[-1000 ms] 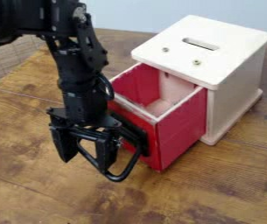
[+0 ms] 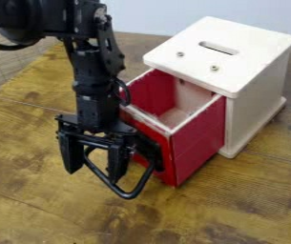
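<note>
A white wooden box with a slotted top stands at the right. Its red drawer is pulled out, pale and apparently empty inside. My black gripper is low in front of the drawer, at its left, with the drawer front's black loop-shaped handle at it. Whether the fingers are closed on that part is hard to tell, as black overlaps black.
The wooden table is clear at the front, left and right. A pale wall runs along the back, and a tiled surface shows at the far left.
</note>
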